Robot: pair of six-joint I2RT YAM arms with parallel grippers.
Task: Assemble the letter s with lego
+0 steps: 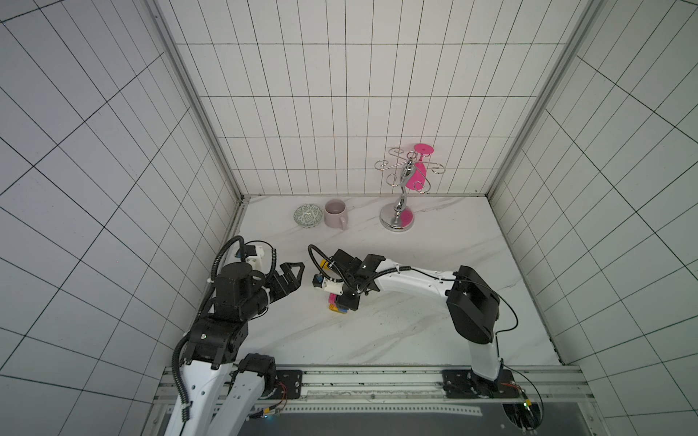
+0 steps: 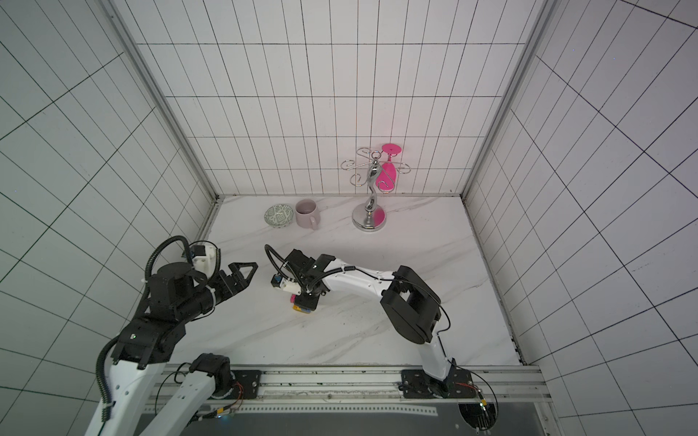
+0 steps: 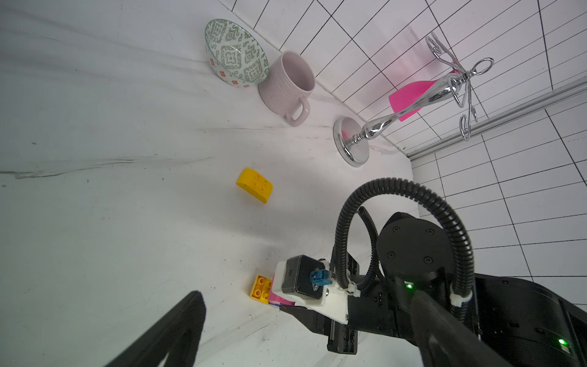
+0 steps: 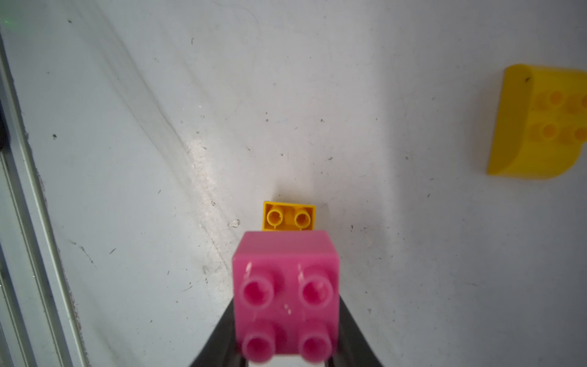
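Note:
My right gripper is shut on a pink brick (image 4: 287, 247), its studs facing the camera. Beyond that brick, a small yellow-orange brick (image 4: 288, 216) rests on the table, partly covered by the pink one. Whether the two touch is unclear. A bit of blue (image 1: 341, 310) shows beside the yellow-orange brick in the top left view. Farther back, a yellow brick with curved ends (image 3: 255, 184) lies apart. My left gripper (image 1: 296, 276) stands open above the table to the left, nothing between its fingers.
At the back wall stand a patterned bowl (image 1: 308, 216), a pink mug (image 1: 335, 214) and a chrome stand (image 1: 397, 218) with a pink goblet (image 1: 417, 176) hanging on it. The front and right of the white table (image 1: 414, 334) are clear.

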